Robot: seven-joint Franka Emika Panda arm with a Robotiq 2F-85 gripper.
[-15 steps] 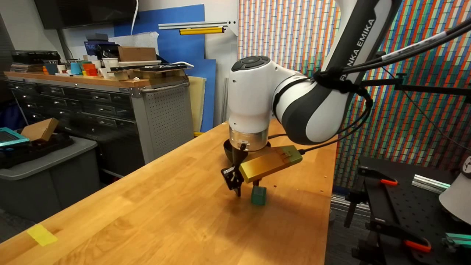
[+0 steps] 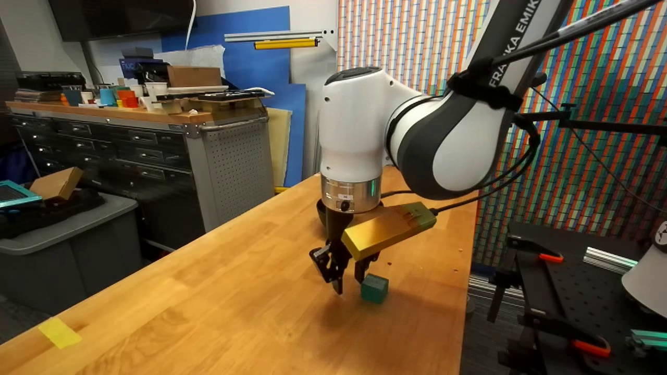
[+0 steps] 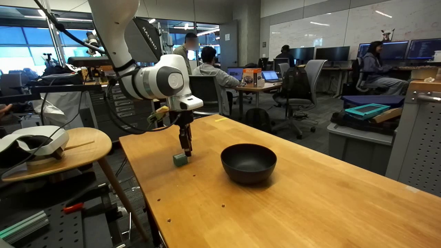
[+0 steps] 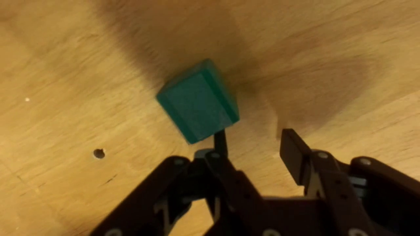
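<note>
A green cube (image 2: pixel 374 288) sits on the wooden table, just beside my gripper (image 2: pixel 349 285). The fingers stand open and nothing is between them. In the wrist view the cube (image 4: pixel 199 106) appears ahead of the left finger (image 4: pixel 220 143), outside the gap of the gripper; whether they touch I cannot tell. From the opposite side, the gripper (image 3: pixel 188 153) reaches down close to the tabletop, with the cube (image 3: pixel 180 159) at its fingertips.
A black bowl (image 3: pixel 248 175) rests on the table, looking empty, and is mostly hidden behind the arm in the first exterior view. Small holes dot the tabletop (image 3: pixel 330 198). Open table surface lies around the cube. The table's side edge is not far from it.
The cube has shifted toward the first exterior camera and slightly right, and it has turned.
</note>
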